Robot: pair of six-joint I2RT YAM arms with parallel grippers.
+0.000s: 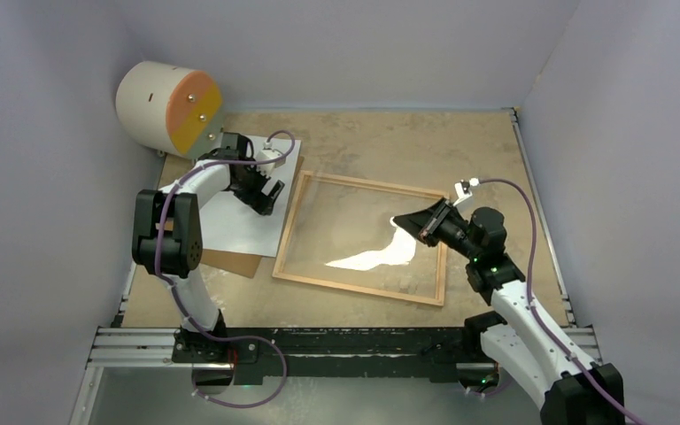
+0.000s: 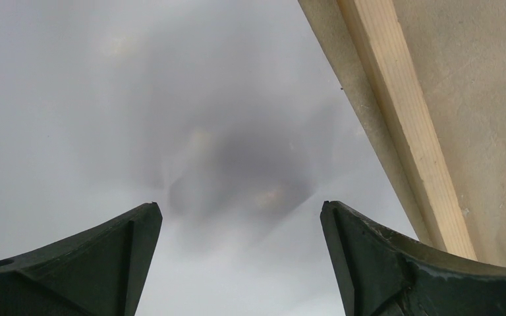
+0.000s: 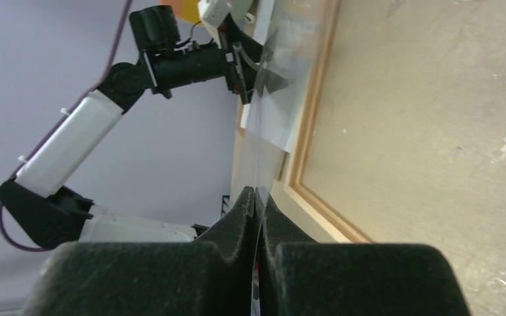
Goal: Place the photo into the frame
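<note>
The wooden frame (image 1: 359,289) lies flat on the table, between the arms. To its left rests a white sheet (image 1: 230,221), perhaps the photo face down; no picture shows on it. My left gripper is open above this sheet near the frame's left side, with nothing between its fingers. A thin clear sheet (image 3: 261,155) rises from the tips of my right gripper, which is shut on its edge. In the top view a bright reflection marks the clear sheet (image 1: 390,252) over the frame's right half; its outline is hard to see.
A brown board (image 1: 233,263) sticks out from under the white sheet. A white cylinder with a coloured end (image 1: 164,102) stands at the back left. Bare table (image 1: 390,146) stretches behind the frame. Purple cables run along both arms.
</note>
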